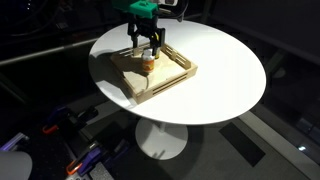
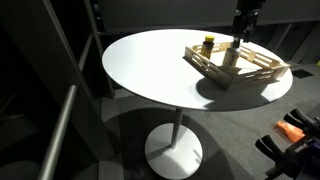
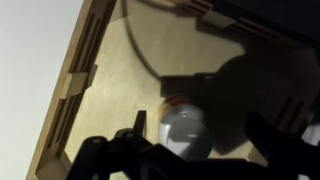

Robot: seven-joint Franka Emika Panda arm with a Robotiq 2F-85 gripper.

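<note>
A bottle with a white top and orange label (image 1: 149,64) stands upright in a wooden crate (image 1: 150,95). My gripper (image 1: 147,45) is just above it, fingers open. In the wrist view the bottle's round white top (image 3: 186,134) sits in the gap between the spread fingers, and I see no clear contact. From the other side, the pale bottle (image 2: 231,57) shows beneath the dark gripper (image 2: 238,37). A second bottle with a yellow cap (image 2: 208,42) stands close by.
The crate's slatted wall runs along the wrist view's left, well away from the bottle. Much of the white round table (image 1: 225,75) is bare. A thin dark line, perhaps a cable or shadow, crosses the crate floor.
</note>
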